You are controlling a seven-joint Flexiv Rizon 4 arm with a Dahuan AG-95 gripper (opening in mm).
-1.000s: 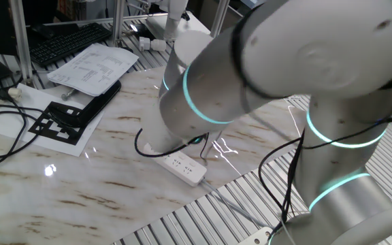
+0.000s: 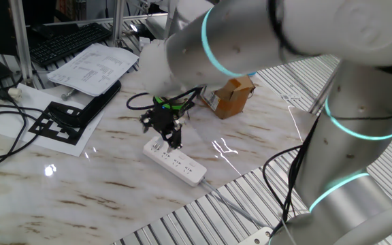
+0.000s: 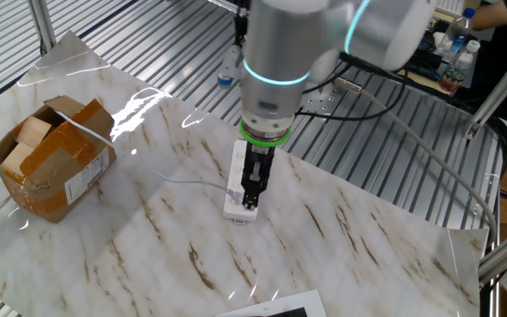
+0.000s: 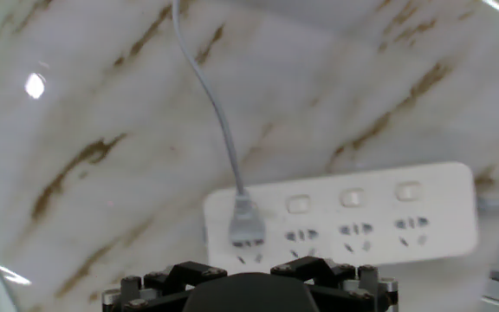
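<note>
A white power strip (image 2: 175,163) lies on the marbled tabletop, with a row of sockets and small switches. In the wrist view, a grey-white plug (image 4: 247,227) sits at the strip's leftmost socket, its thin cord (image 4: 208,91) running away toward the top. My gripper shows at the bottom edge there, its two black fingers apart with nothing seen between them. From the side, the gripper (image 2: 160,136) hangs open over the plug end of the strip. Exterior view 2 has it covering part of the strip (image 3: 237,163); contact cannot be judged.
An open cardboard box (image 3: 55,163) stands on the table, with the plug's cord passing over it. A printed marker sheet (image 2: 80,139), loose papers (image 2: 92,68) and black cables occupy the other side. Bare tabletop surrounds the strip on its front side.
The arm has swung and tilted, bringing the gripper's black fingers into view above the strip's plug end. The cardboard box, hidden earlier behind the arm, now shows. The strip has stayed put.
</note>
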